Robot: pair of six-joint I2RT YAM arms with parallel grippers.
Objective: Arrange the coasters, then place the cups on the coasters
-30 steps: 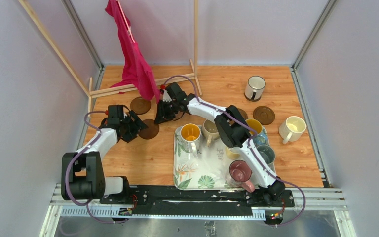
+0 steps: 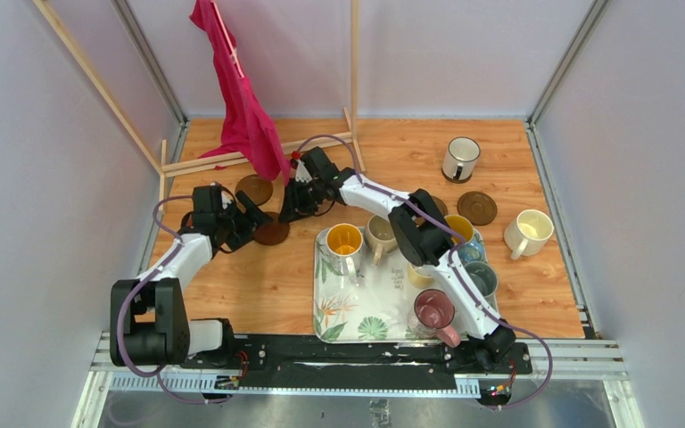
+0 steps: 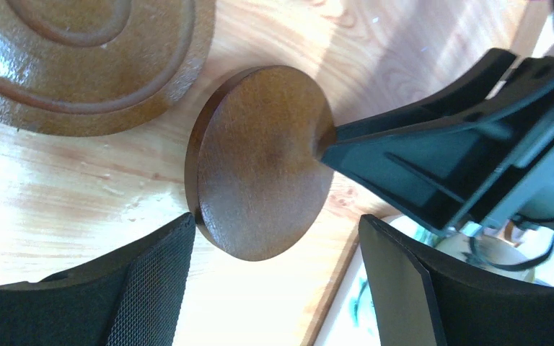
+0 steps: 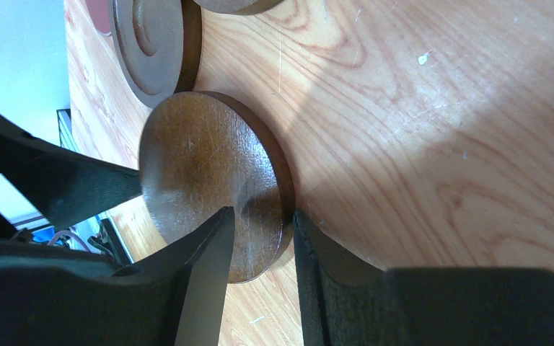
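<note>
A round wooden coaster (image 2: 271,234) (image 3: 260,166) (image 4: 202,173) lies on the table between my two grippers. In the left wrist view my left gripper has its fingers apart on either side of the coaster's near side. My right gripper is at the coaster's rim in the right wrist view, its fingertips some way apart; whether it grips the rim is unclear. A second coaster (image 2: 252,187) lies just behind. Several cups stand on the tray and table, among them an orange-lined cup (image 2: 345,239).
The patterned tray (image 2: 339,312) fills the front right. A wooden frame with a pink cloth (image 2: 250,125) stands behind. A white mug (image 2: 460,159), a cream mug (image 2: 528,230) and another coaster (image 2: 476,208) are on the right. Bare table lies at front left.
My left gripper has shifted slightly over the coaster. The right arm and the cups look unmoved.
</note>
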